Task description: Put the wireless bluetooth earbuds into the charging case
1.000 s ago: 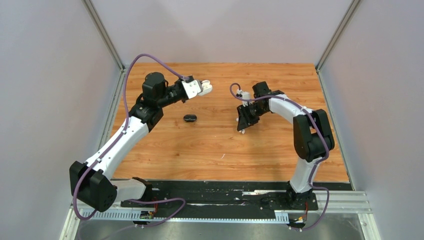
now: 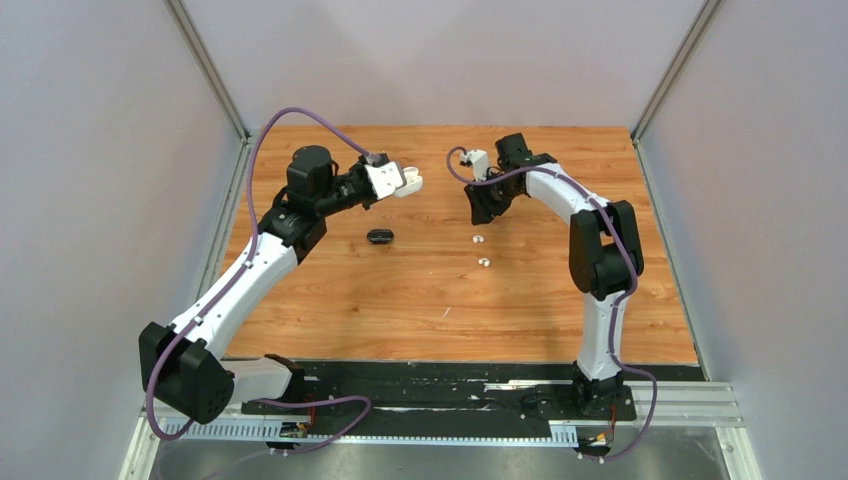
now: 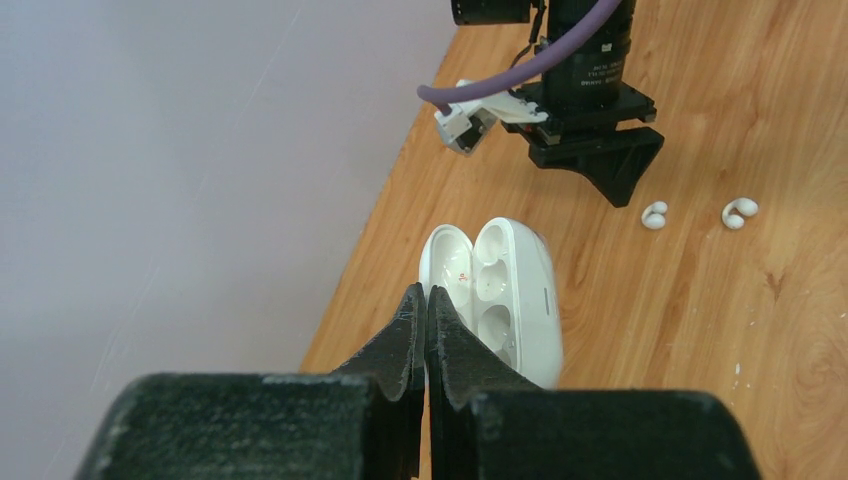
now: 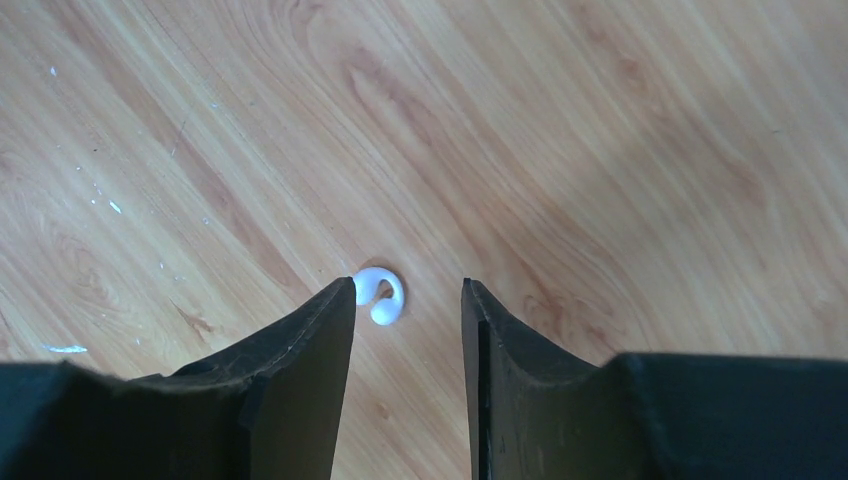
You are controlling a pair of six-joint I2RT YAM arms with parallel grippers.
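Observation:
At the tips of my left gripper is the white charging case (image 3: 530,300), held off the table with its lid standing open and empty hollows showing. The fingers meet closely at the edge beside its lid, and the exact grip is partly hidden. Two small white C-shaped earbuds lie apart on the wood: a farther earbud (image 2: 478,239) and a nearer earbud (image 2: 484,262). Part open and empty, my right gripper hangs just behind the farther one. One earbud (image 4: 387,312) shows on the table beyond the gap between its fingers.
A small black object (image 2: 380,237) rests on the table left of the earbuds, below the left arm. Bare wood (image 2: 400,310) stretches across the front. Pale walls enclose the left, right and back.
My right gripper has moved back, away from the front edge, uncovering both earbuds. The left arm stays nearly in place, the case shifting slightly at its tips.

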